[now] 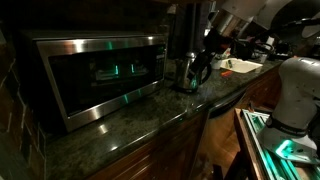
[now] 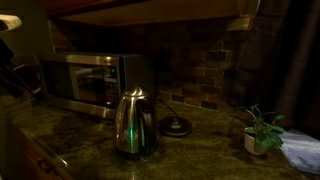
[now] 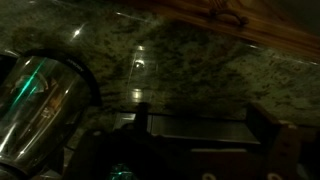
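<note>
A shiny metal kettle (image 2: 135, 125) stands upright on the dark stone counter. Its round black base (image 2: 175, 126) sits apart from it, behind and to the right in exterior view 2. Along the left side of the wrist view the kettle (image 3: 38, 112) appears close by, outside the fingers. My gripper is open over the counter, its dark fingers spread wide with nothing seen between them. In exterior view 1 the gripper (image 1: 204, 70) hangs in shadow, partly overlapping the area of the kettle.
A microwave (image 1: 105, 72) occupies the back of the counter (image 1: 105, 135). Beyond the base stand a small potted plant (image 2: 262, 133) and a pale crumpled bag (image 2: 300, 149). A sink (image 1: 242, 64) lies farther off.
</note>
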